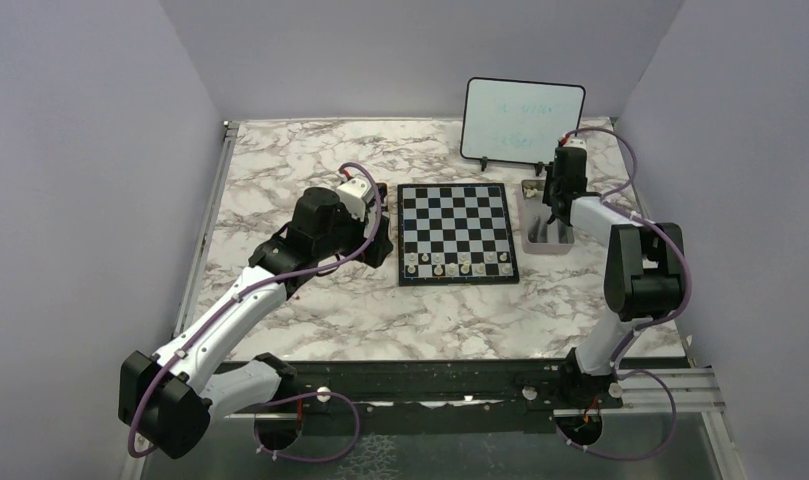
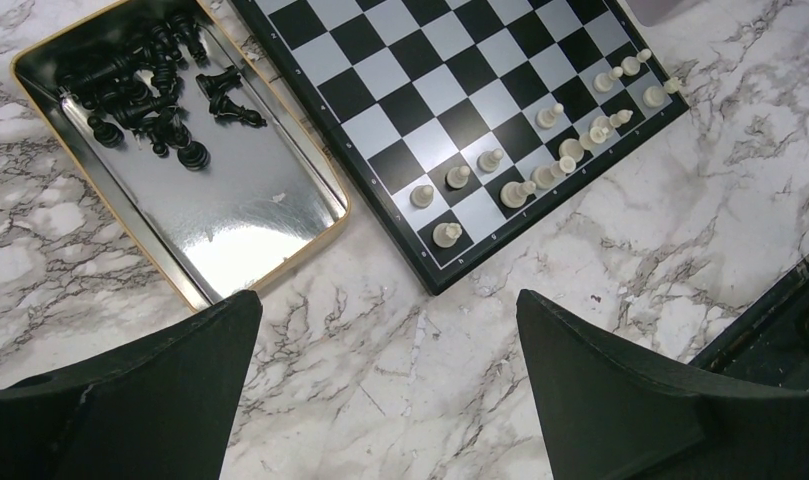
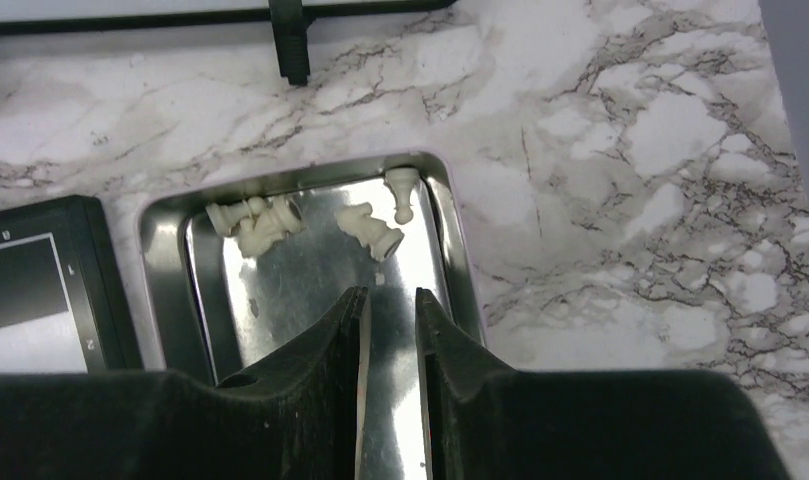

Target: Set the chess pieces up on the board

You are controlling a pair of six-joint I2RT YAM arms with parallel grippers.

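Note:
White pieces stand in two rows along the near side of the chessboard; a white piece holds its near left corner in the left wrist view. The right gripper is over the right tray, its fingers part open with a narrow gap and nothing between the fingertips. Beyond those fingers, several white pieces lie on their sides at the tray's far end: a cluster, some in the middle and one in the corner. My left gripper is wide open and empty, above bare marble left of the board.
A gold-rimmed tray left of the board holds several black pieces lying jumbled. Behind the right tray stands a whiteboard on small black feet. Marble in front of the board is clear.

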